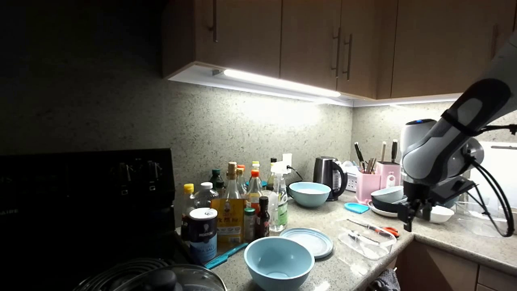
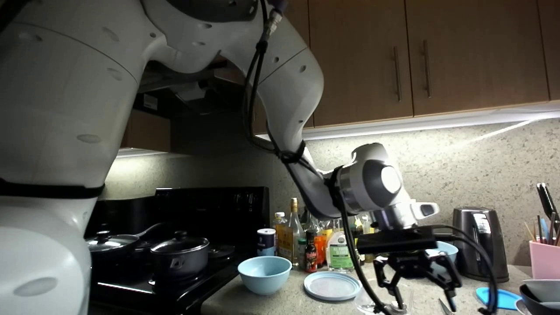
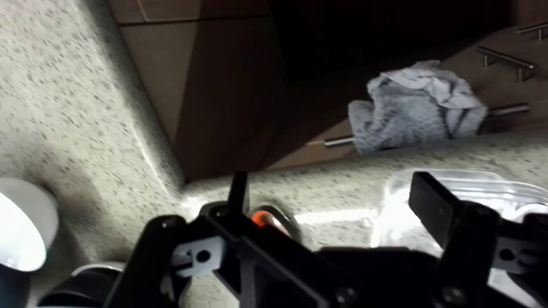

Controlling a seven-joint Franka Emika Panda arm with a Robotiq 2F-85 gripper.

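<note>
My gripper is open, with nothing between its fingers, and hangs above the counter near its inner corner. In exterior view 1 the gripper [image 1: 415, 220] stands to the right of a clear plastic container [image 1: 364, 248] and near orange-handled scissors [image 1: 390, 232]. The wrist view shows the container [image 3: 403, 226] partly behind one finger; the scissors' orange handle [image 3: 262, 217] peeks out beside the other. A light blue bowl [image 1: 279, 264] and a pale blue plate [image 1: 310, 242] sit further left on the counter.
Several bottles [image 1: 242, 208] crowd the wall beside the stove. A kettle [image 1: 325, 174], another blue bowl [image 1: 310, 195], a pink utensil holder [image 1: 368, 186] and a white bowl [image 1: 441, 214] line the back. A grey cloth [image 3: 416, 108] hangs from a handle below the counter edge.
</note>
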